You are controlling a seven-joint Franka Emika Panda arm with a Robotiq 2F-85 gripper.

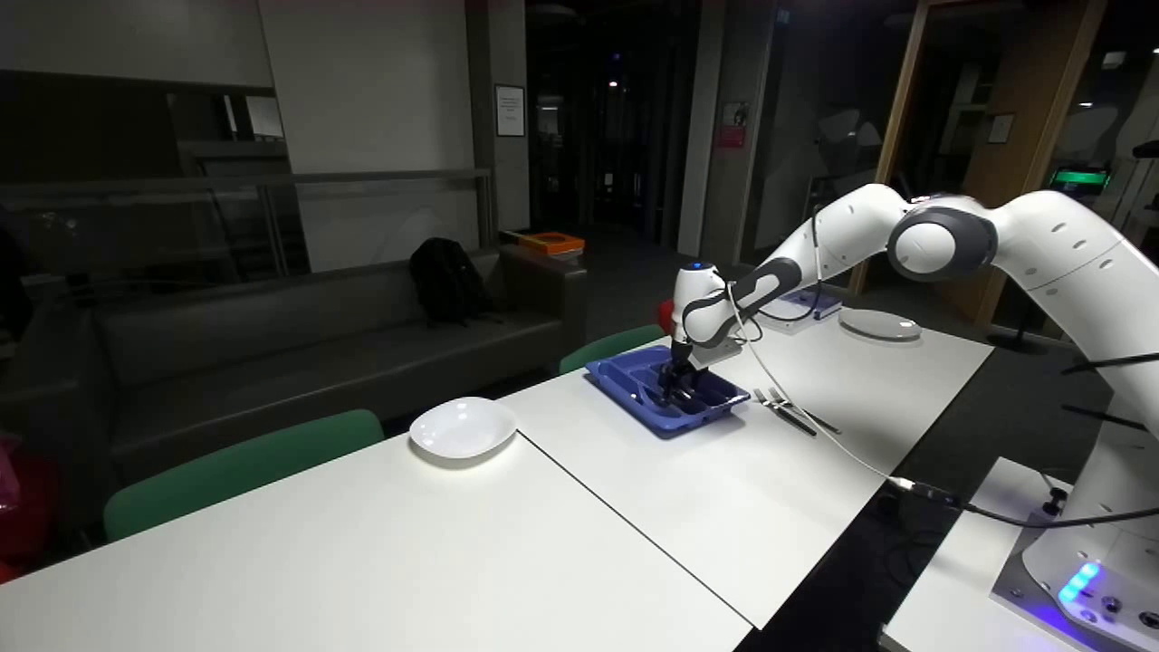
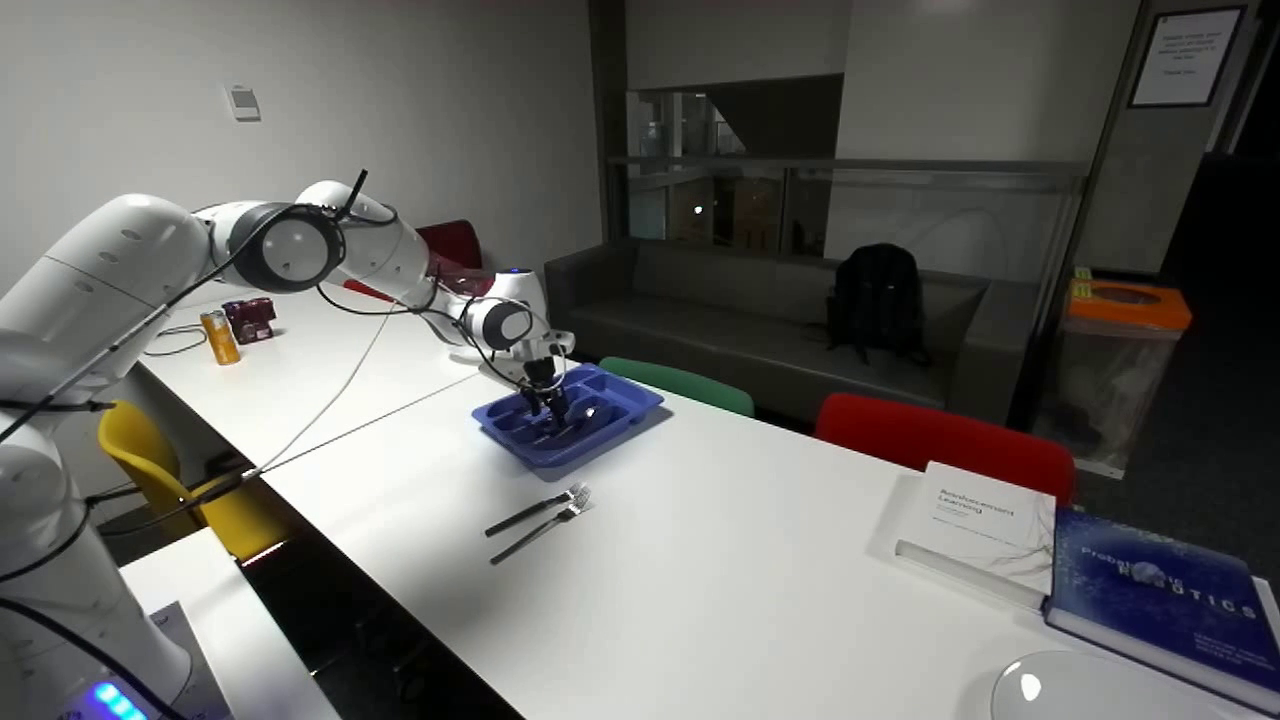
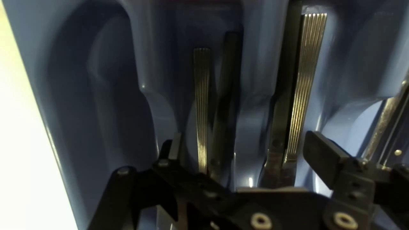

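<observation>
My gripper is down in the blue cutlery tray (image 3: 149,82), its fingers apart. Between and ahead of the fingers, two neighbouring compartments hold cutlery: a ridged metal handle (image 3: 202,103) beside a dark handle (image 3: 226,92) in one, and a brighter ridged handle (image 3: 306,76) beside another dark handle (image 3: 282,103) in the other. A low blue divider separates these pairs. Nothing appears gripped. Two forks with dark handles (image 2: 536,524) lie on the table in front of the tray. The tray's left compartment (image 3: 115,115) looks empty in the wrist view.
A white bowl (image 1: 464,427) stands on the table in exterior view 1. Two books (image 2: 978,522) and a plate (image 2: 1080,686) are at one end of the table. A thin white cable (image 1: 809,413) hangs from the arm across the table. The middle of the table is largely clear.
</observation>
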